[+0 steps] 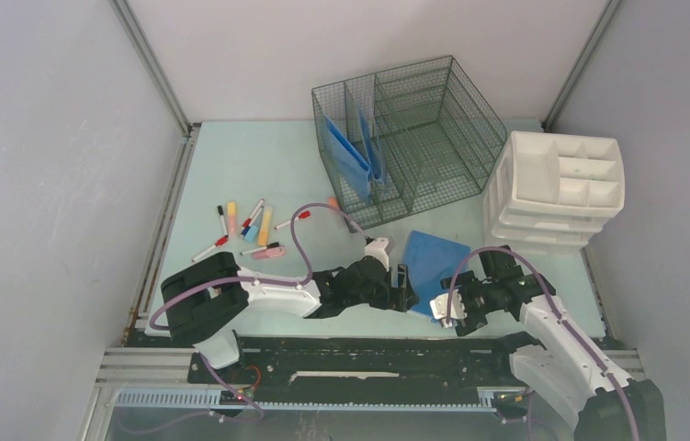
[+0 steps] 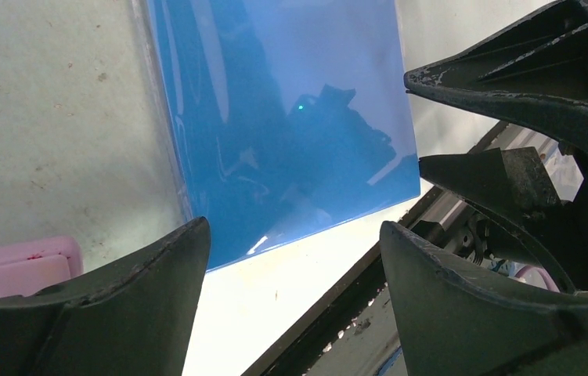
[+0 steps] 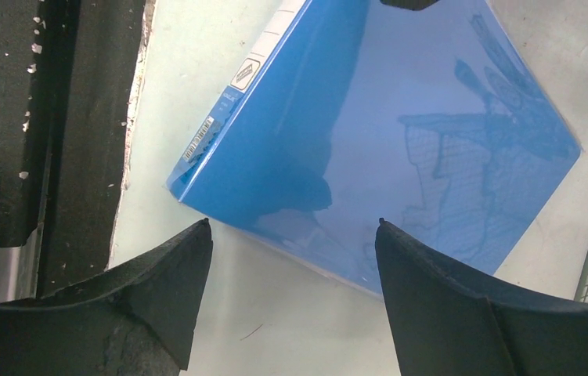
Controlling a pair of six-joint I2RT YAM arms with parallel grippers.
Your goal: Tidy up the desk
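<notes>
A blue folder [image 1: 435, 259] lies on the desk below the wire basket, between my two grippers. My left gripper stands open at the left side of this folder [image 2: 236, 141], its fingers apart with the folder's lower corner showing between their tips. The right gripper is open too, over the folder's right side; the folder [image 3: 400, 141] shows a label strip along one edge. Whether any fingertip touches the folder, I cannot tell. In the top view, both arms hide part of its lower half.
The wire basket [image 1: 433, 175] holds blue folders [image 1: 348, 158] in its left slots. A white drawer unit [image 1: 552, 197] stands at the right. Several markers [image 1: 252, 213] and a pink item [image 1: 269, 253] lie on the left. The desk's front edge [image 1: 350, 336] is close to both grippers.
</notes>
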